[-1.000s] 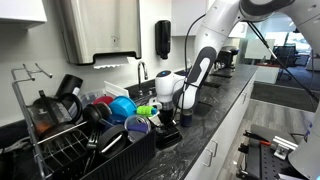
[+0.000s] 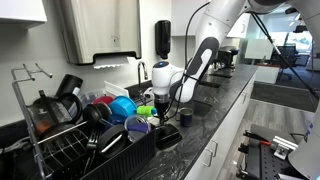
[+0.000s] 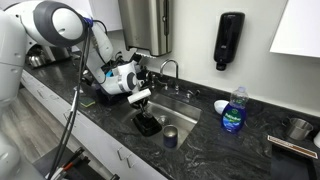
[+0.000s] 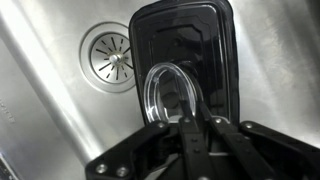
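Note:
My gripper is shut on a clear cup (image 4: 152, 98), apparently by its wall. The cup's round open rim shows in the wrist view, in front of a black rectangular container (image 4: 223, 60). That container lies in the metal sink (image 4: 275, 70), beside the round drain (image 4: 110, 58). From exterior view 2, my gripper (image 3: 141, 101) hangs above the black container (image 3: 147, 125) in the sink. The cup is too small to make out clearly in the exterior views, and the gripper's body hides part of it in the wrist view.
A dish rack (image 2: 62, 128) full of colourful dishes stands left of the sink. A dark metal cup (image 3: 170, 137) sits on the counter near the sink's front corner. A blue soap bottle (image 3: 234, 112) and a tap (image 3: 176, 75) are behind. Much of the right counter is clear.
My gripper has risen over the last second, drawing up from low over the sink. The dishes in the rack have stayed put.

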